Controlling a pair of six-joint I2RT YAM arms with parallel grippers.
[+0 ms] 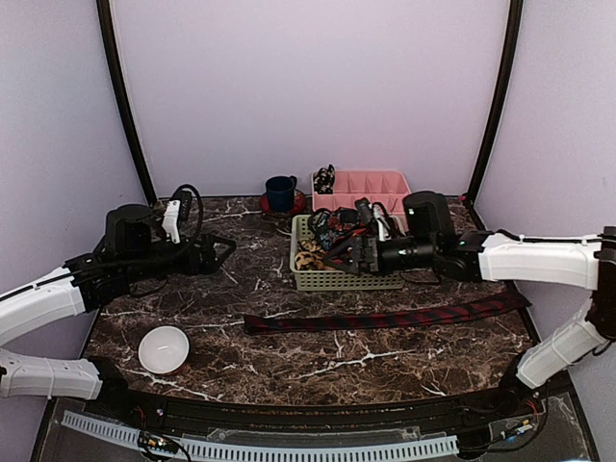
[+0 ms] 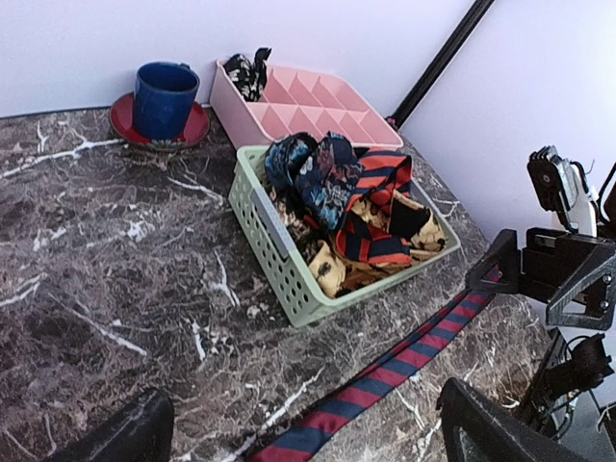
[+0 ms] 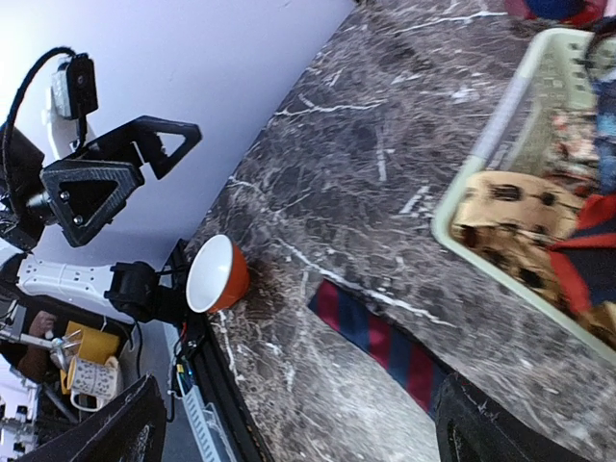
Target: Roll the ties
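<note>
Stretched out nearly straight across the table is a red and dark-blue striped tie, its narrow end at the left and its wider end at the right edge. My left gripper is open and empty in the air, up and left of the tie's narrow end. My right gripper hangs open over the front of the green basket. Crumpled ties in floral, striped and leopard patterns fill that basket. Behind it, a pink divided box has one dark patterned rolled tie in its left corner compartment.
A blue mug stands on a red saucer at the back. At the front left lies a white bowl. Bare marble shows in front of the tie and left of the basket.
</note>
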